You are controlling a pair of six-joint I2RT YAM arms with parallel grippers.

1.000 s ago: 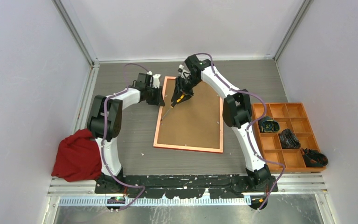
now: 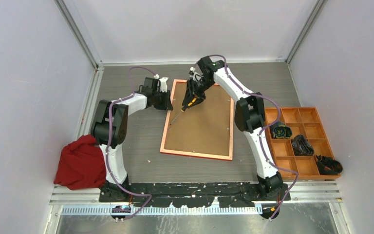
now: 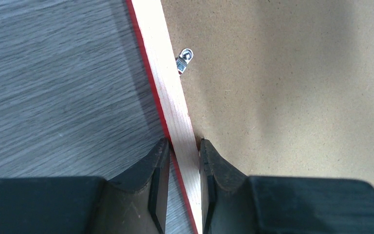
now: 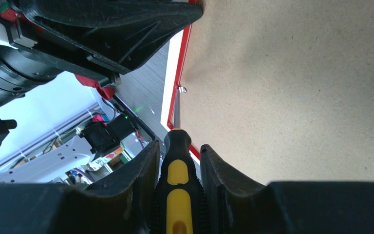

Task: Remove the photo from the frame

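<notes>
The picture frame (image 2: 196,155) lies back side up on the table, its brown backing board (image 2: 204,131) showing; no photo is visible. In the left wrist view, my left gripper is shut on the frame's left rail (image 3: 171,92), one finger on each side. A small metal clip (image 3: 184,59) sits at that rail's inner edge, turned at a slant. My right gripper is shut on the yellow-and-black handle of a screwdriver (image 4: 177,195). Its shaft reaches to a metal clip (image 4: 182,89) by the left rail; whether the tip touches it, I cannot tell.
At the right stands an orange compartment box (image 2: 299,168) with several dark rolled items. A red cloth (image 2: 81,163) lies at the front left, by the left arm. Bare table (image 2: 143,165) shows left of the frame.
My right gripper has shifted slightly to the right with the screwdriver, whose tip has also moved a little right. The left gripper and the picture frame look unmoved.
</notes>
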